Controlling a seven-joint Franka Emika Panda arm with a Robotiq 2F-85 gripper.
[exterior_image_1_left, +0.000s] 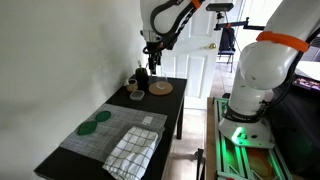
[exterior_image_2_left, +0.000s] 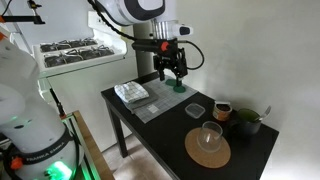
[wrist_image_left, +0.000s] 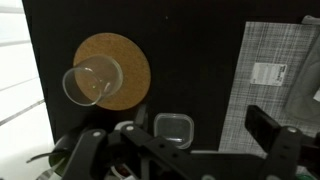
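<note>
My gripper is open and empty, with its two dark fingers spread wide in the wrist view. It hangs well above the black table. A clear glass (wrist_image_left: 93, 80) is on a round cork mat (wrist_image_left: 132, 75), seen to the left of the fingers in the wrist view. Between the fingers, far below, sits a small clear container (wrist_image_left: 174, 129). A grey woven mat (exterior_image_2_left: 160, 100) lies farther along the table, with a folded white cloth (exterior_image_2_left: 133, 92) and green pieces (exterior_image_2_left: 178, 87) on it.
Behind the cork mat, near the wall, stand a dark pot (exterior_image_2_left: 245, 124) with a utensil in it and a brown-filled cup (exterior_image_2_left: 222, 112). A white stove (exterior_image_2_left: 85, 58) is beyond the table's other end. Bare black table (exterior_image_2_left: 165, 127) shows beside the mats.
</note>
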